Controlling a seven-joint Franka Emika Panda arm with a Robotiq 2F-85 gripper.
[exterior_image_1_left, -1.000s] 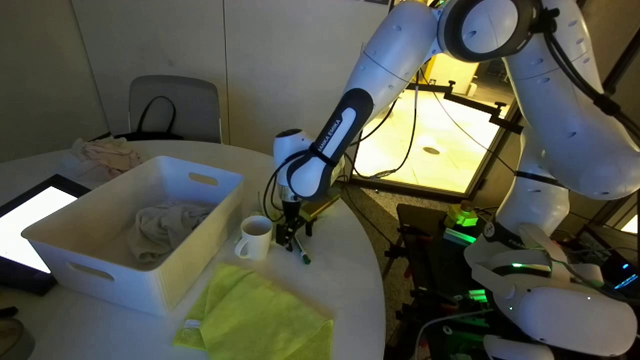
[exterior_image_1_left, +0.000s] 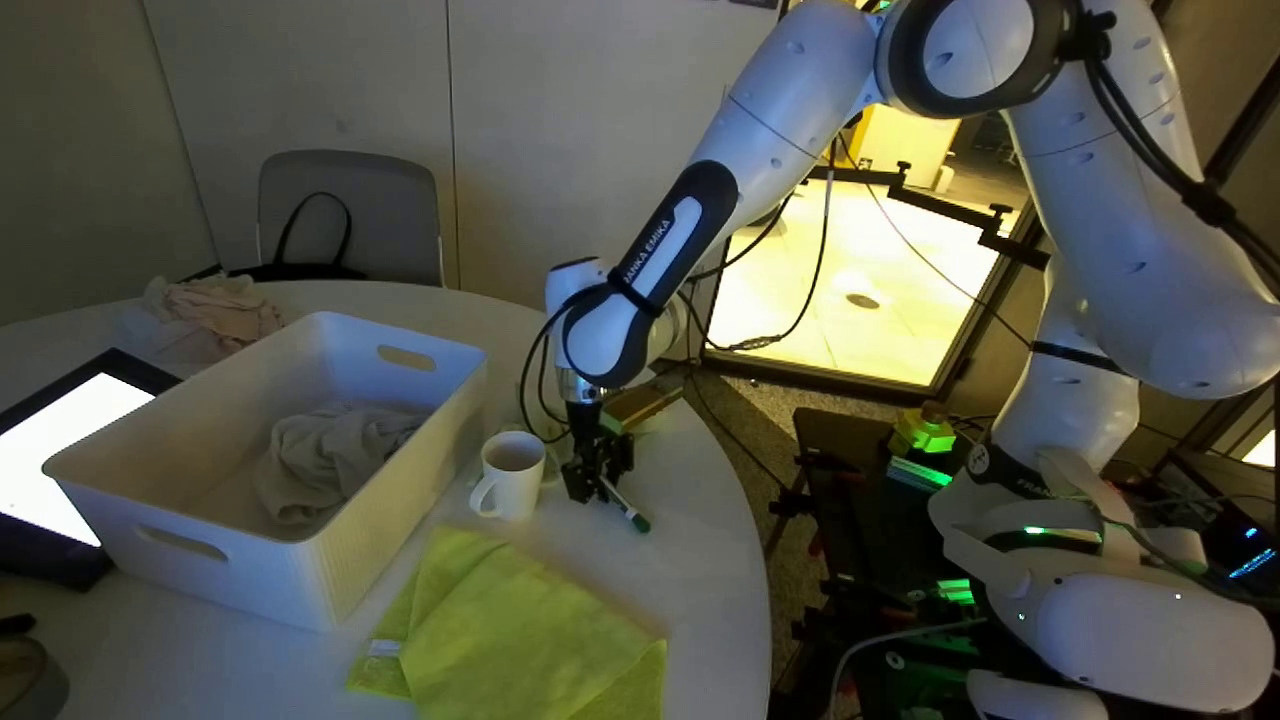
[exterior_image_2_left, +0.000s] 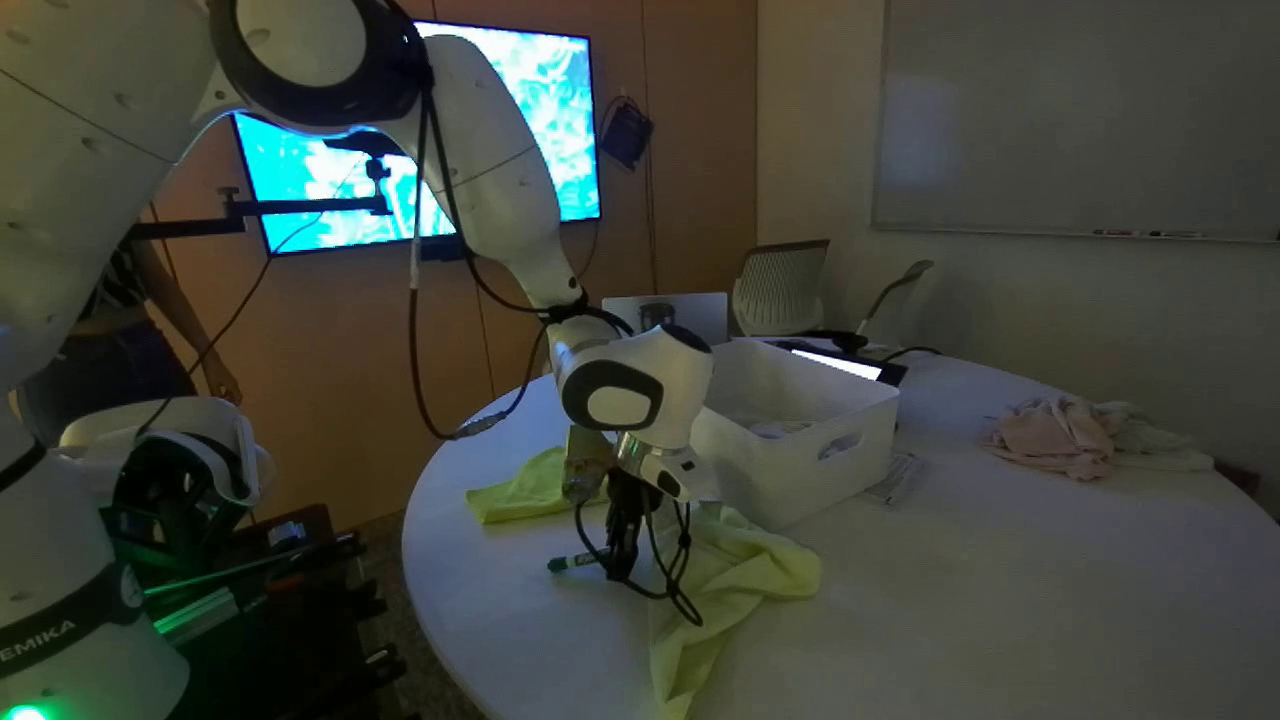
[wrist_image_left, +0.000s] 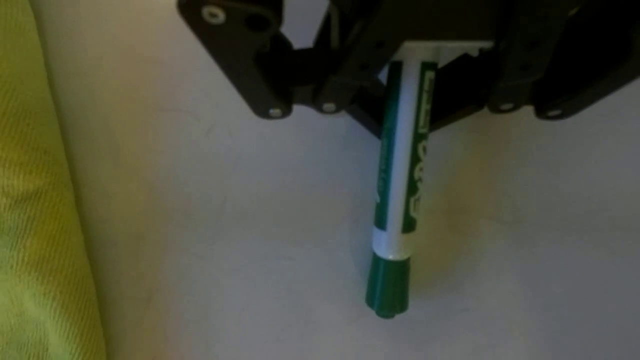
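A green-and-white marker (wrist_image_left: 397, 174) is pinched between the dark fingers of my gripper, its green cap end pointing away from the fingers in the wrist view. In exterior view 1 my gripper (exterior_image_1_left: 596, 470) is close over the table, right of a white mug (exterior_image_1_left: 509, 474), and the marker (exterior_image_1_left: 627, 509) sticks out toward the front. From the other side, the marker (exterior_image_2_left: 578, 560) juts left from the gripper (exterior_image_2_left: 619, 562). Whether the marker still touches the tabletop I cannot tell.
A white bin (exterior_image_1_left: 408, 504) with a grey cloth (exterior_image_1_left: 336, 462) inside stands left of the mug. In front lies a yellow-green towel (exterior_image_1_left: 528, 630); another yellow-green cloth (exterior_image_2_left: 768, 570) shows in exterior view 2. Bare table lies right of the gripper.
My gripper has shifted slightly to the right, away from the mug, and the marker has moved right with it. Mug, towel and bin look unchanged.
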